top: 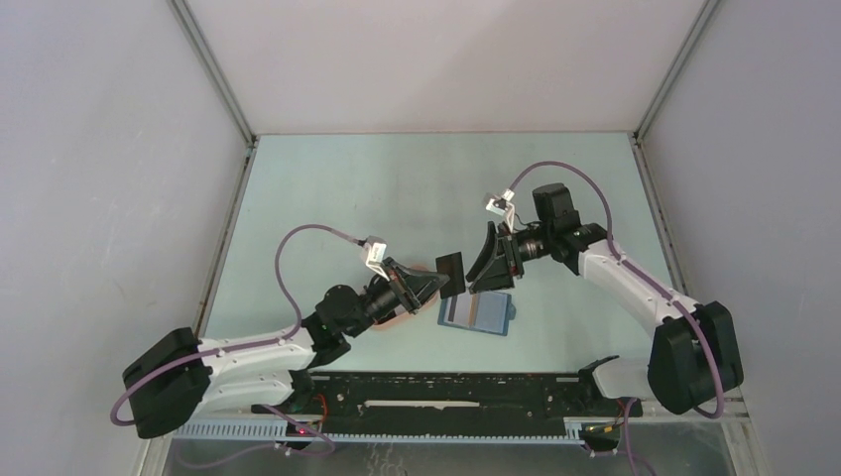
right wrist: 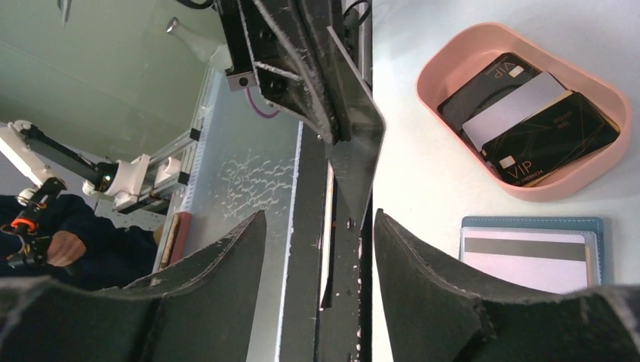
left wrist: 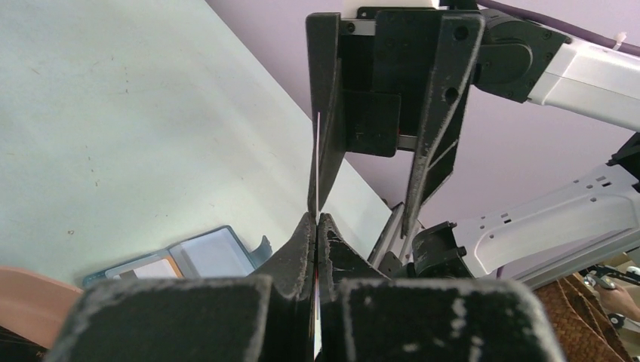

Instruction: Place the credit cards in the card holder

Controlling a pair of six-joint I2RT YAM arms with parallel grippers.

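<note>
A dark card is pinched by my left gripper, which is shut on it. In the right wrist view that card stands out from the left fingers, and the left wrist view shows it edge-on as a thin line. Facing it from the right is my right gripper, open, its fingers spread with nothing gripped between them. Below both lies the blue-edged card holder, opened flat. A white card with a grey stripe sits in it. More cards lie in the pink tray.
The pink tray stands on the table just left of the holder, partly hidden under the left arm in the top view. The back of the white table is bare.
</note>
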